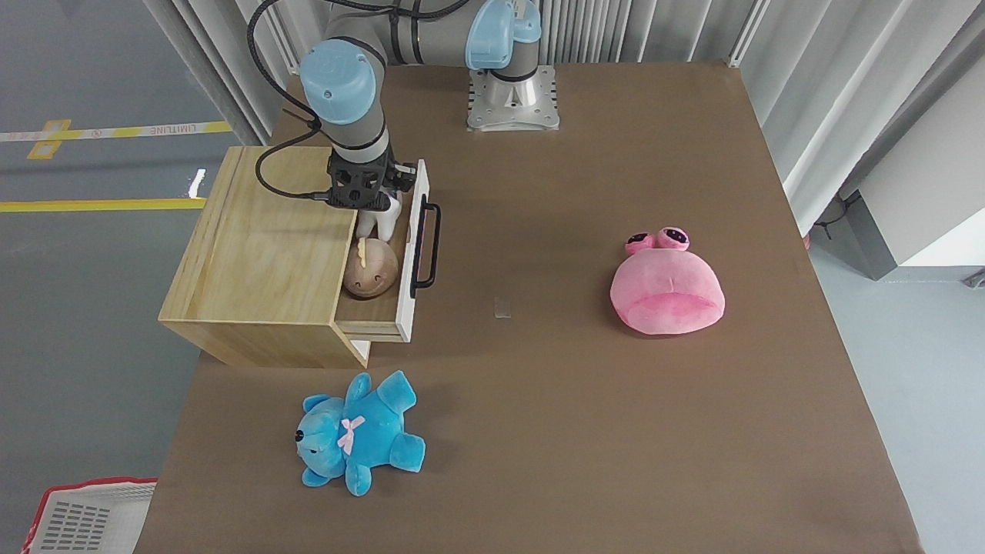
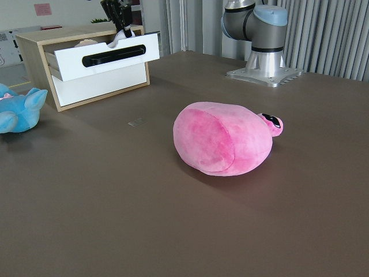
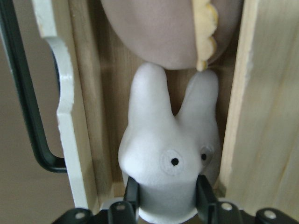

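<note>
My gripper is shut on a white plush toy (image 3: 154, 135), down inside the open drawer of a light wooden cabinet (image 1: 258, 249), at the drawer's back end in the front view. In the wrist view the toy's ears reach up to a round beige plush (image 3: 163, 28) with a yellow trim, which also sits in the drawer (image 1: 369, 277). The drawer's white front with its black handle (image 2: 114, 56) is seen in the left view.
A blue teddy bear (image 1: 369, 434) lies on the table in front of the cabinet. A pink plush (image 1: 666, 291) sits to the right. The middle and front right of the brown table (image 1: 572, 434) are clear.
</note>
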